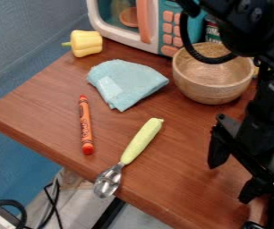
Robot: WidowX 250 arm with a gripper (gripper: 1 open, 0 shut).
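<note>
My black gripper [229, 165] is at the right of the view, low over the wooden table, its fingers pointing left and down; its opening is hard to make out. To its left lie a spoon with a pale yellow handle [142, 140], an orange crayon [86, 124] and a folded light blue cloth [125, 83]. A wooden bowl [200, 80] stands behind the gripper, partly behind the arm.
A toy microwave [133, 22] stands at the back, with a yellow pepper-like toy [86, 42] to its left. The table [55, 121] has bare room at front left and front centre.
</note>
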